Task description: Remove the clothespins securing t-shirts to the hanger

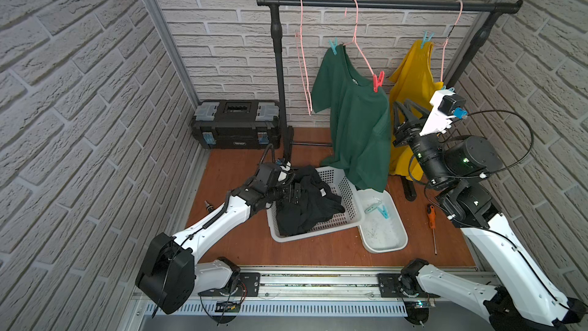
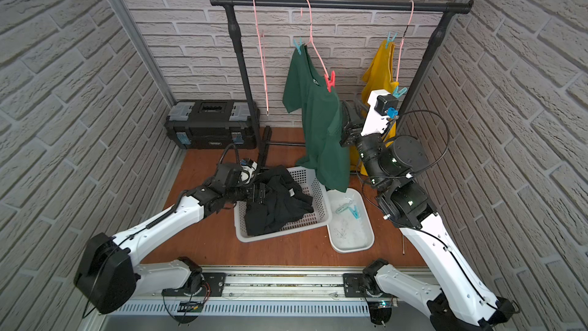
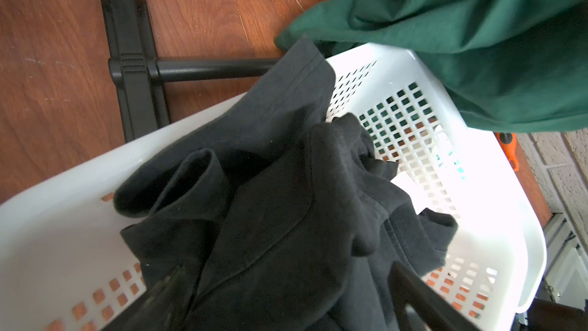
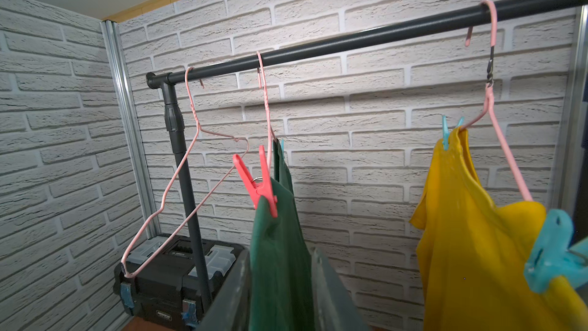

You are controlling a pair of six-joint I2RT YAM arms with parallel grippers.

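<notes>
A green T-shirt (image 1: 358, 122) hangs from a pink hanger, held by a red clothespin (image 4: 264, 193) at the right shoulder and a blue one (image 1: 333, 46) at the left. Behind, a yellow T-shirt (image 4: 456, 227) has blue clothespins (image 4: 545, 257) on its hanger. My right gripper (image 1: 402, 113) is part open beside the green shirt's right side, below the red clothespin; its blurred fingers show low in the right wrist view, with nothing clearly held. My left gripper (image 1: 288, 193) stands open over black clothing (image 3: 281, 208) in a white basket.
The basket (image 1: 312, 233) sits beside a white tray (image 1: 386, 236) containing light-blue clothespins (image 1: 382, 211). A toolbox (image 1: 235, 135) stands at the back left, an orange screwdriver (image 1: 431, 214) lies at right. The rack's dark bar (image 4: 379, 34) crosses above the shirts.
</notes>
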